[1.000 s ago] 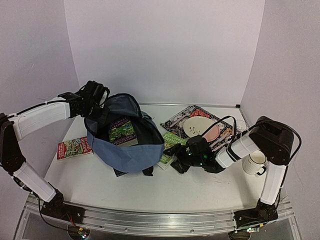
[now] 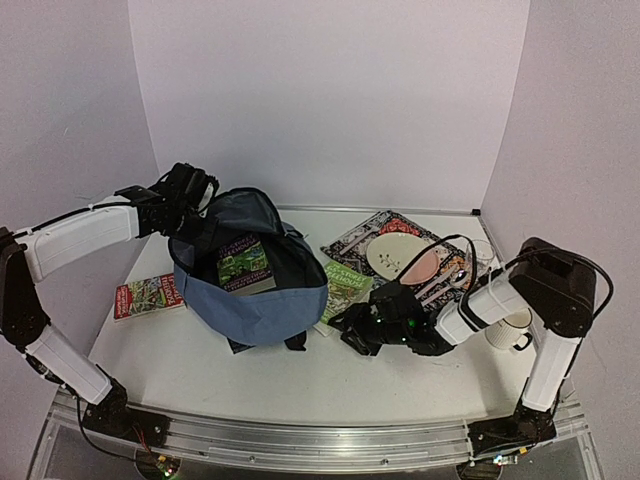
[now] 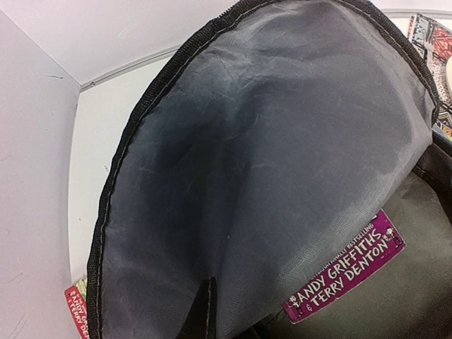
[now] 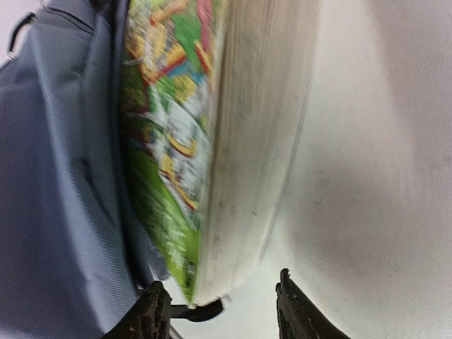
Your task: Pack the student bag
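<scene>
The blue-grey bag (image 2: 255,315) lies with its mouth spread on the table. Inside it rests a purple-and-green book (image 2: 245,265), whose purple end (image 3: 346,267) shows in the left wrist view. My left gripper (image 2: 208,208) is shut on the raised bag flap (image 3: 282,141), and the fabric creases from its finger (image 3: 201,311). Beside the bag's right side is a green book (image 2: 345,285), its cover and pale page edges (image 4: 247,162) filling much of the right wrist view. Near that book's front corner my right gripper stands open, its fingers apart.
A red book (image 2: 148,297) lies left of the bag. At the right are a patterned mat (image 2: 350,243), a cream plate (image 2: 395,250), a pink dish (image 2: 424,267) and a white mug (image 2: 507,330). A black strap (image 4: 201,311) lies near the right fingers. The table's front is clear.
My right gripper has shifted slightly toward the table's front, near the green book's front corner. The left arm, the bag and the books look unmoved.
</scene>
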